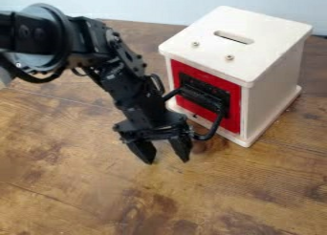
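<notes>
A black robot arm reaches in from the upper left, its gripper (163, 153) hanging low over the wooden table, with its two fingers parted and nothing visible between them. Just right of it stands a pale wooden box (269, 96) with a slot and two small knobs on top. The box's front has a red panel (188, 110) carrying a black fitting (205, 94), from which a black bar or cable runs down toward the gripper; whether they join is unclear.
The wooden tabletop (90, 191) is bare to the left and in front. A white wall lies behind the table.
</notes>
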